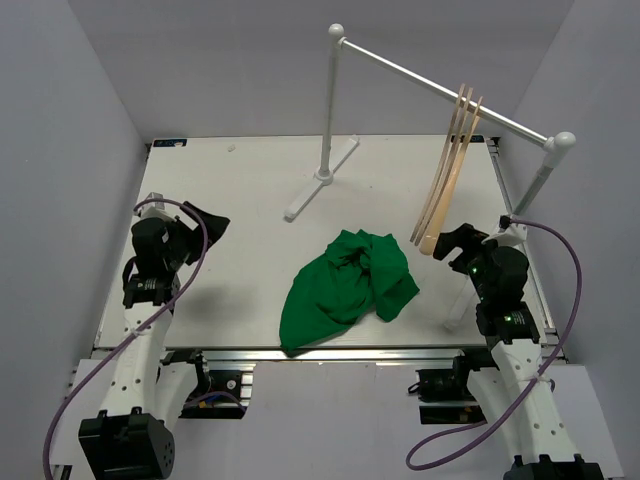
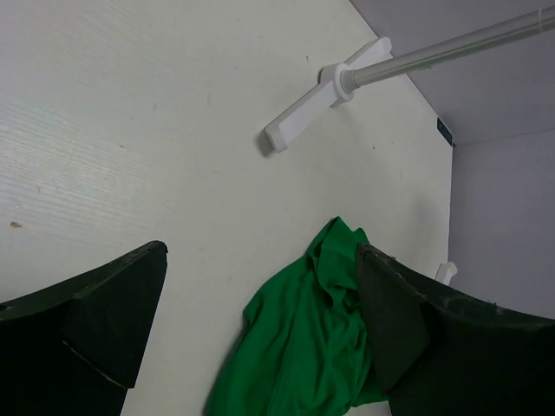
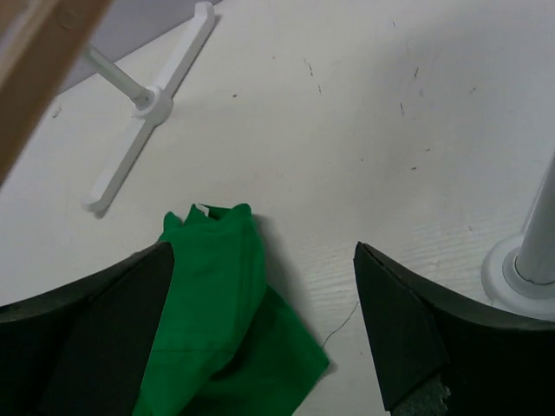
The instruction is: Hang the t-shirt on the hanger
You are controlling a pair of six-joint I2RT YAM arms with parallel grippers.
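A green t-shirt (image 1: pixel 340 295) lies crumpled on the front middle of the white table; both wrist views show it too (image 2: pixel 286 347) (image 3: pixel 217 321). Several light wooden hangers (image 1: pixel 445 185) hang from the rack's top rail at the right, one close by at the upper left of the right wrist view. My left gripper (image 1: pixel 212 222) is open and empty above the table's left side, apart from the shirt. My right gripper (image 1: pixel 454 245) is open and empty, beside the hangers' lower ends, right of the shirt.
A white rack (image 1: pixel 330 100) spans the back middle to the right front, with feet (image 1: pixel 300 200) on the table and an upright (image 3: pixel 542 225) near my right gripper. The table's left and back-left area (image 1: pixel 220 170) is clear.
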